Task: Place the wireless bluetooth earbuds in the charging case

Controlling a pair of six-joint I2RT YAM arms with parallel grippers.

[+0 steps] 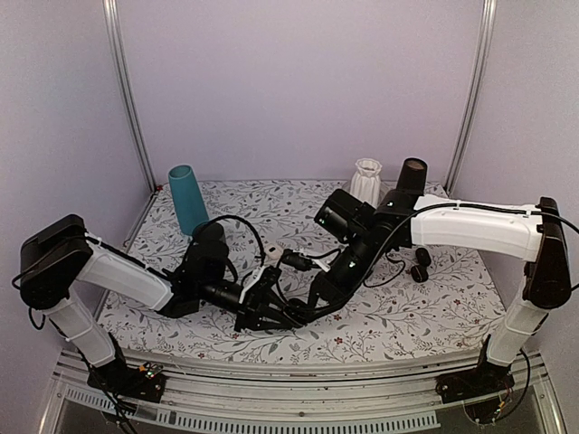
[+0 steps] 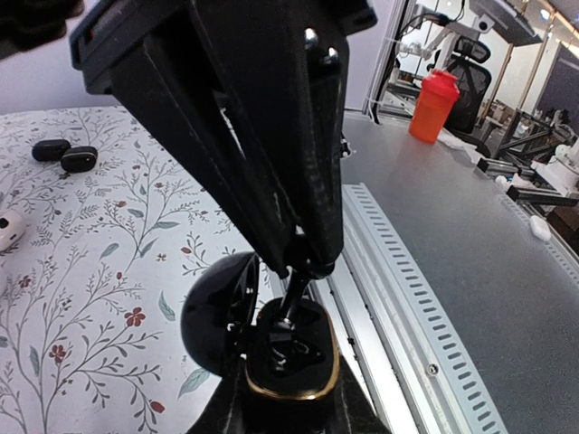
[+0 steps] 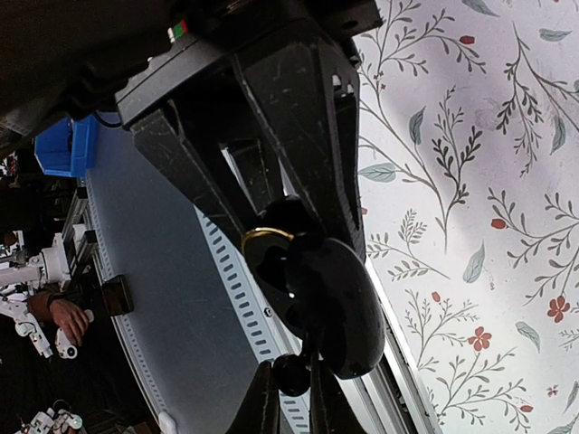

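In the left wrist view, the black charging case [image 2: 306, 348] with a gold rim stands open, its rounded lid [image 2: 215, 312] tipped back to one side. My left gripper [image 1: 291, 320] is shut on the case from below. Over the opening, my right gripper [image 1: 312, 309] is shut on a small black earbud [image 2: 291, 297], whose lower part reaches into the case. The right wrist view shows the earbud's dark round end [image 3: 291, 374] between my right fingertips, close beside the case lid [image 3: 339, 312]. How deep the earbud sits cannot be told; the case interior is mostly dark.
Two black oval pieces [image 1: 422, 257] lie at the right of the flowered table. A white rounded object [image 1: 273, 250] lies behind the grippers. At the back stand a teal cup [image 1: 187, 201], a white vase [image 1: 366, 182] and a dark cup [image 1: 412, 176].
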